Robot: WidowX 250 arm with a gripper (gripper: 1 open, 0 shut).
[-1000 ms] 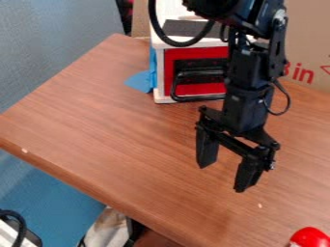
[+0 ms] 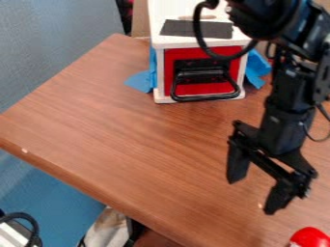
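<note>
The black arm comes down from the top right, its gripper point(image 2: 254, 184) low over the wooden table point(image 2: 116, 145) on the right side, fingers spread apart with nothing seen between them. Behind it stands a white box with a red front point(image 2: 173, 91) and a black handle, blue cloth or paper at both sides. A red round object point(image 2: 308, 238) is cut off at the bottom right corner, in front of the gripper.
The left and middle of the table are bare. Its left edge borders a grey-blue area point(image 2: 45, 77). A pale bundle point(image 2: 107, 233) and a black cable lie beyond the edge at bottom left.
The arm and gripper have moved to the right and somewhat toward the viewer, away from the middle of the table. The box and red object look unmoved.
</note>
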